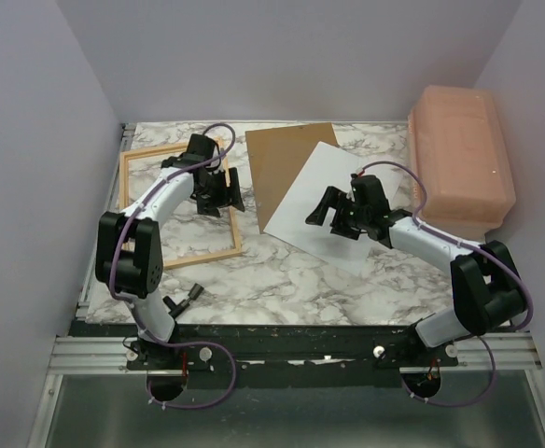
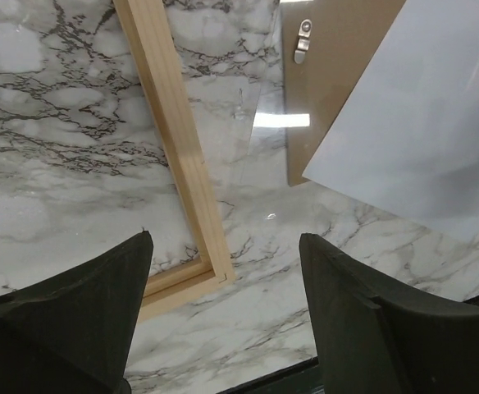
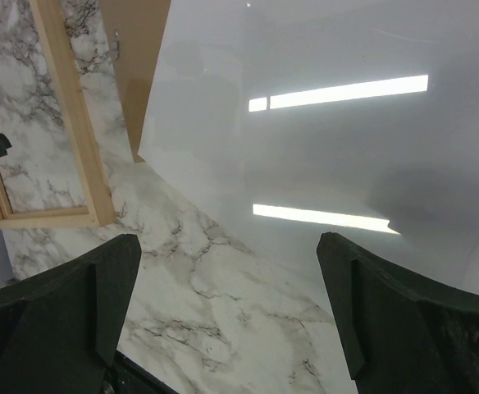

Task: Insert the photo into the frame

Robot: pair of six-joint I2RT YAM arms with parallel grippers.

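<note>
A pale wooden frame (image 1: 237, 241) lies at the left of the marble table, with my left gripper (image 1: 218, 196) over its right side. In the left wrist view its fingers are apart with nothing between them. A clear sheet shows beside the frame there. A brown backing board (image 1: 272, 149) with a metal clip lies at the centre, partly under a white sheet (image 1: 300, 219), glossy in the right wrist view; I cannot tell if the white sheet is the photo. My right gripper (image 1: 328, 208) stands open above the white sheet, holding nothing.
A salmon-coloured box (image 1: 459, 149) fills the back right. Dark tools (image 1: 188, 299) lie at the front left near the table edge. The front middle of the table is clear.
</note>
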